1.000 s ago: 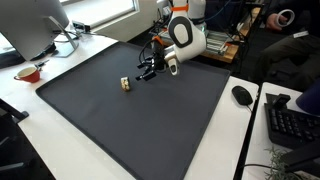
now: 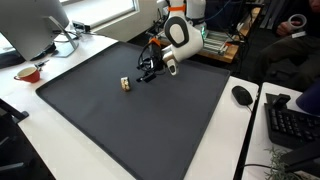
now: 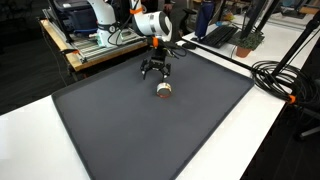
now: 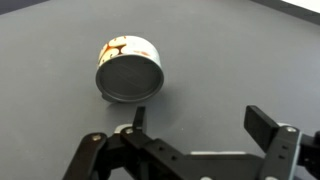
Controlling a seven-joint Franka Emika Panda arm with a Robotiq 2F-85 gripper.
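A small can [image 4: 129,70] lies on its side on the dark grey table, its metal end facing my gripper in the wrist view. In exterior view 2 the can [image 3: 164,89] is just in front of the arm, and exterior view 1 shows the can [image 2: 125,84] left of the gripper. My gripper is open, with only bare table showing between its wide-spread fingers. The can sits beyond the left finger, apart from it. Low over the tabletop, the gripper [image 2: 145,76] is partly dark against the dark surface.
A red cup [image 2: 28,74] stands on the white surface at the left. Coiled black cables [image 3: 278,80] lie beyond the table's right side. A mouse [image 2: 241,96] and a keyboard [image 2: 290,122] are off to the right. Much of the grey table [image 3: 140,135] is clear.
The arm has shifted slightly and its gripper sits a little differently near the table. The can stays where it was.
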